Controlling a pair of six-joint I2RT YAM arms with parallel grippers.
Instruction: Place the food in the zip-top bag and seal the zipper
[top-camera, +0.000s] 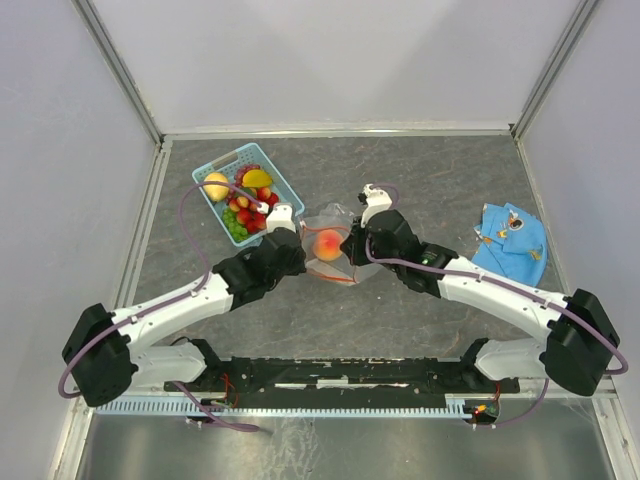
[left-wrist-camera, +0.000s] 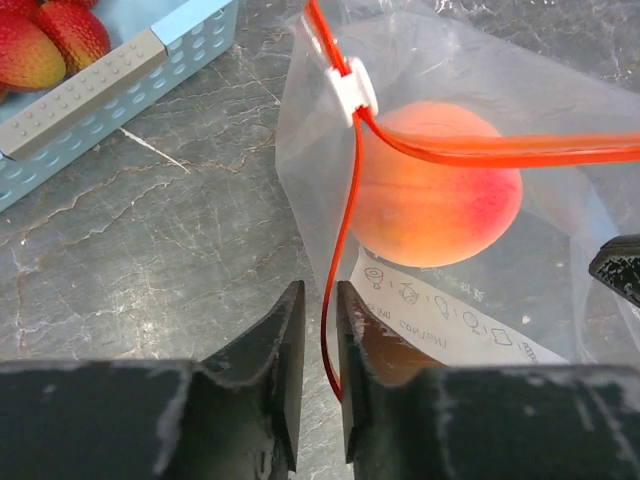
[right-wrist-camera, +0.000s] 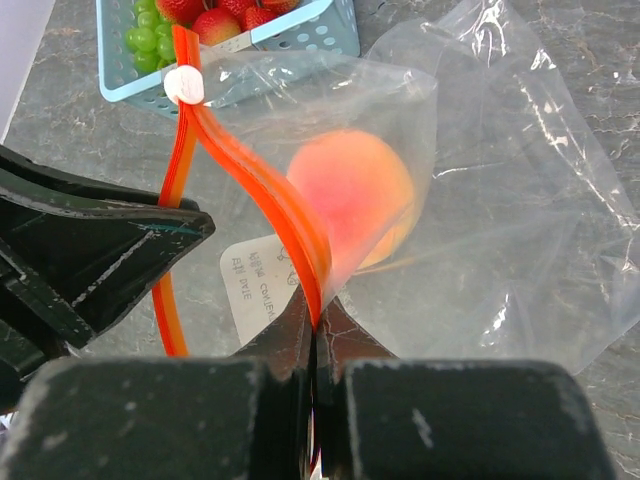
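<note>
A peach (top-camera: 328, 244) lies inside the clear zip bag (right-wrist-camera: 510, 230), whose mouth stands spread between my two grippers. An orange zipper strip edges the mouth, and its white slider (left-wrist-camera: 353, 90) sits on the left corner. My left gripper has its fingers close together, a narrow gap still showing, with one orange strip running down between them. On the opposite side of the mouth, my right gripper is shut on the orange zipper edge. A printed white label (right-wrist-camera: 262, 285) shows on the bag below the peach.
Beside the bag at the back left stands a light blue basket (top-camera: 285, 187) with fruit in it. A flat blue pouch (top-camera: 512, 245) lies at the far right. The grey table is clear behind and in front of the bag.
</note>
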